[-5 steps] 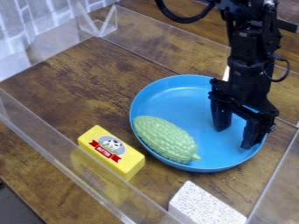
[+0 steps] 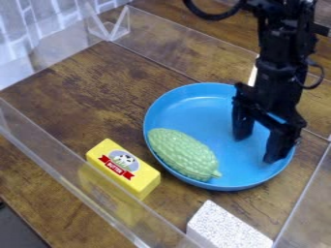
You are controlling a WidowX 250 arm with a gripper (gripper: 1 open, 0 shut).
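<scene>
My black gripper is over the right half of a blue plate, its two dark fingers standing apart, open, with nothing visible between them. On the plate's left part lies a pale green bumpy oblong vegetable, clear of the gripper.
A yellow butter box sits at the lower left, outside the plate. A white block lies at the bottom right, and something white stands behind the arm. Clear walls edge the wooden surface; its left middle is bare.
The gripper has shifted and turned slightly over the plate's right side. The plate, vegetable and boxes show no visible movement.
</scene>
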